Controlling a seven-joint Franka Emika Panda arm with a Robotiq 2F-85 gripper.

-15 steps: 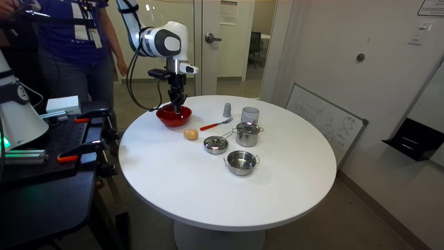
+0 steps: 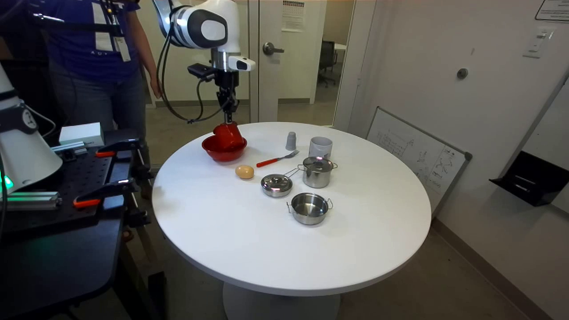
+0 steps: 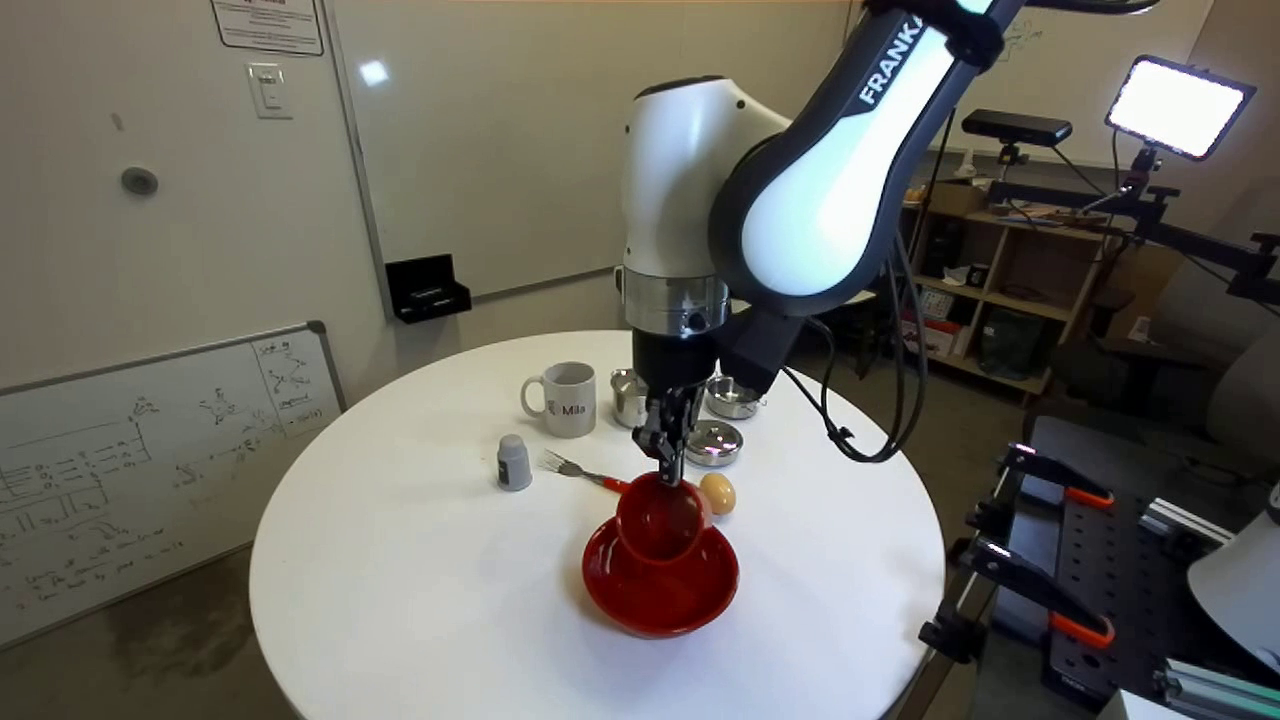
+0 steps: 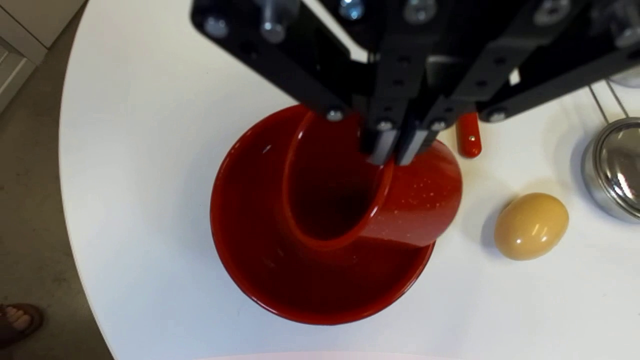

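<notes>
A red cup (image 2: 229, 137) hangs tilted on its side over the red bowl (image 2: 224, 155), its mouth toward exterior view 2. My gripper (image 2: 229, 121) is shut on the cup's rim from above. In the wrist view the fingers (image 4: 383, 146) pinch the wall of the cup (image 4: 417, 201), with the bowl (image 4: 312, 294) around and below it. The open mouth of the cup (image 3: 660, 522) shows in exterior view 2, overlapping the bowl (image 3: 660, 606). Whether the cup's underside touches the bowl is hard to tell.
A brown egg (image 2: 245, 171) and a red-handled fork (image 2: 277, 159) lie close to the bowl. Farther off stand a grey shaker (image 3: 513, 463), a mug (image 3: 569, 400), a lidded pot (image 2: 318, 172), a lidded pan (image 2: 277, 185) and an open pot (image 2: 309, 208). The table's front is clear.
A second ago my gripper was down inside the bowl. It has risen, and the cup has come up with it, now showing above the bowl's rim. The other tabletop items look unmoved.
</notes>
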